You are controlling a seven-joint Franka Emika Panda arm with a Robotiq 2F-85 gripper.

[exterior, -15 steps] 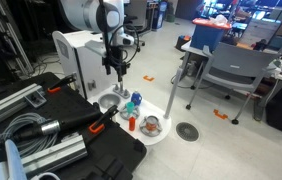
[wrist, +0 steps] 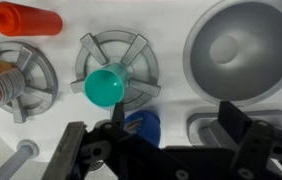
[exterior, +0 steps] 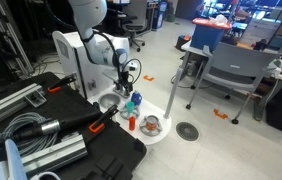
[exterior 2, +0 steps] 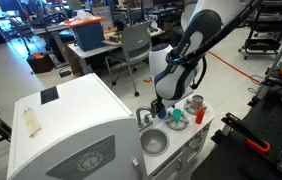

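My gripper is open above the white toy kitchen counter (wrist: 166,20), its two black fingers well apart with nothing held between them. In the wrist view a blue cup (wrist: 143,126) shows partly in the gap, nearer the left finger. A teal cup (wrist: 105,88) stands on a grey burner just beyond it. The red bottle (wrist: 26,20) lies in the upper left of that view, with a can (wrist: 3,85) on another burner below. From the first exterior view, the gripper (exterior: 122,82) hangs low over the back of the counter, close to the faucet.
A grey round sink basin (wrist: 239,52) lies to the right in the wrist view. The white kitchen's side wall (exterior 2: 71,140) rises beside the counter. A black table (exterior: 101,155) with cables and tools is in front, and a grey chair (exterior: 236,70) stands clear behind.
The arm has come down toward the counter, moving steadily lower over the last second. The cups, bottle and can have stayed where they were.
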